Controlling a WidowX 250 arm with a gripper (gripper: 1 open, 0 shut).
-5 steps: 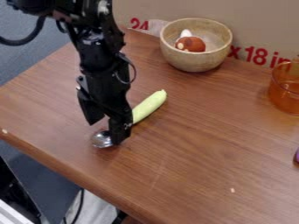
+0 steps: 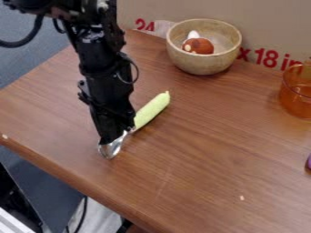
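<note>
The black gripper (image 2: 116, 127) points down at the left-middle of the wooden table, low over a metal utensil (image 2: 111, 148), which looks like a spoon with its shiny end toward the front. A pale green elongated item (image 2: 151, 108), like a corn cob or squash, lies just right of the gripper, partly hidden by it. Whether the fingers are open or closed on the utensil cannot be told.
A beige bowl (image 2: 203, 57) holding a brown-and-white item stands at the back. An orange transparent container (image 2: 297, 98) is at the right edge, with a purple item below it. The centre-right tabletop is clear.
The gripper has shifted slightly over the last second, and more of the shiny metal shows below it now than a second ago.
</note>
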